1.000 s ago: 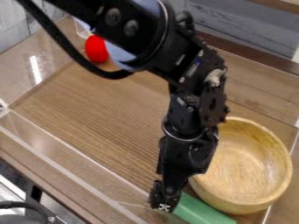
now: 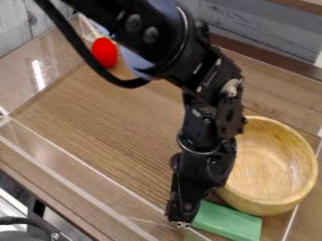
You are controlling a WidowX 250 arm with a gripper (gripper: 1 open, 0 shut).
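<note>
My black gripper (image 2: 184, 209) reaches down at the lower right of the camera view, its tips at the left end of a green bar-like object (image 2: 229, 224) lying near the table's front edge. Whether the fingers are closed on it is hard to tell. A wide wooden bowl (image 2: 277, 165) sits just behind the green object, right beside the gripper.
A red object (image 2: 104, 53) stands at the back left, partly behind the arm. The middle and left of the wooden table (image 2: 88, 122) are otherwise clear. A clear ledge runs along the front and left edges.
The arm and gripper have shifted slightly. The bowl sits a little farther back, and the green object's visible part has moved slightly.
</note>
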